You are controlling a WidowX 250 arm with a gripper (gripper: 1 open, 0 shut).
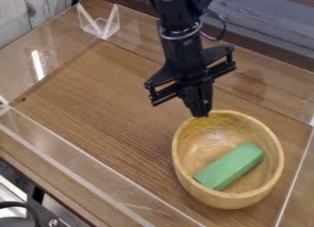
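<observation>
The black robot arm hangs from the top centre, its gripper [197,107] just above the back rim of a round yellow bowl [188,187]. The gripper's tip looks shut, with nothing visible between the fingers. A green block [229,166] lies in the right part of the bowl, below and to the right of the gripper.
The wooden table [86,120] is bare to the left of the bowl. A clear plastic object [98,21] stands at the back left. Raised edges bound the surface at the back and left. A dark ring-shaped part shows at the lower left corner.
</observation>
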